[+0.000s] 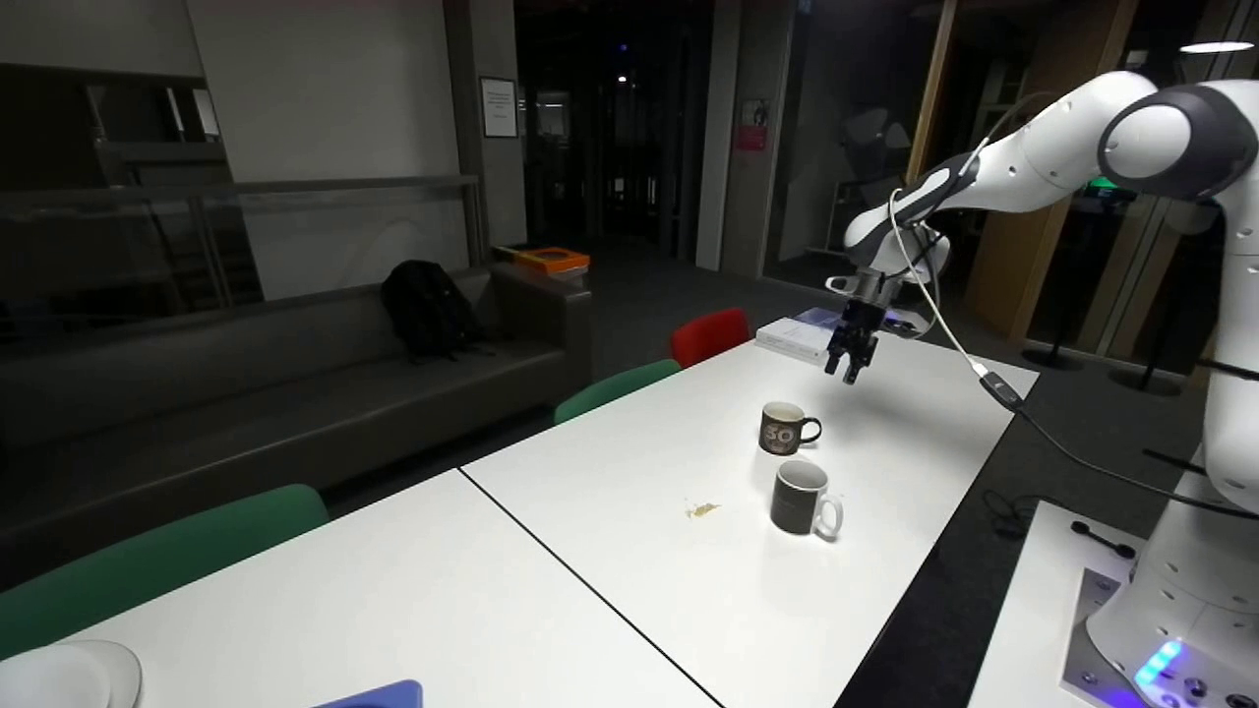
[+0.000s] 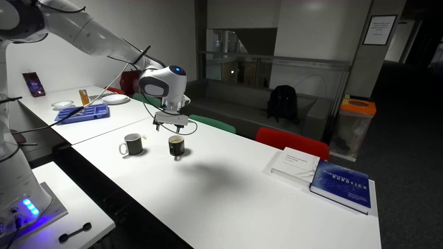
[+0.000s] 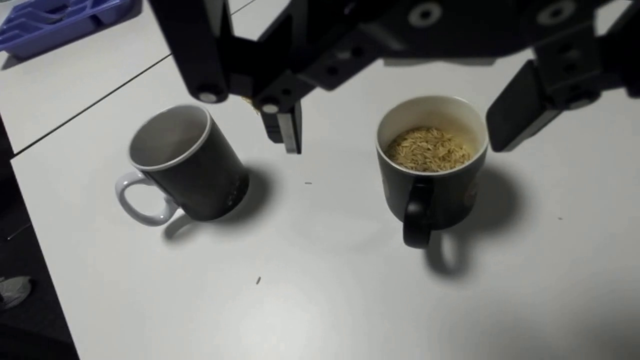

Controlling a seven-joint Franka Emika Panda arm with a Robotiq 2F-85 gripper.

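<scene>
Two dark mugs stand upright on the white table. The one with the black handle, marked "30", holds a layer of loose brown grain. Beside it, the mug with a white handle shows no grain in the part of its inside that I can see. My gripper is open and empty, its fingers spread wide. In exterior view 1 the gripper hangs above the table, on the far side of the black-handled mug and apart from both mugs.
A small patch of spilled grain lies near the mugs. Two books, one white and one blue, rest at the table's end. A blue tray and white plates occupy the other end. Bare tabletop lies between mugs and books.
</scene>
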